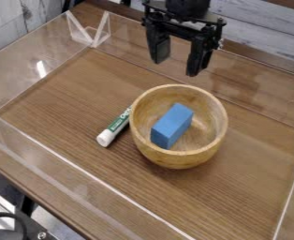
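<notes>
The black gripper (180, 52) is at the top centre, over the wooden tray floor, above and apart from a beige bowl (202, 114). It stands open, with two fingers pointing down and nothing visible between them. The bowl holds a blue block (172, 127). A white and green cylindrical object (114, 127) lies just left of the bowl.
The wooden surface (56, 94) is clear to the right and front of the bowl. Low walls edge the tray, and a dark cable lies at the bottom left.
</notes>
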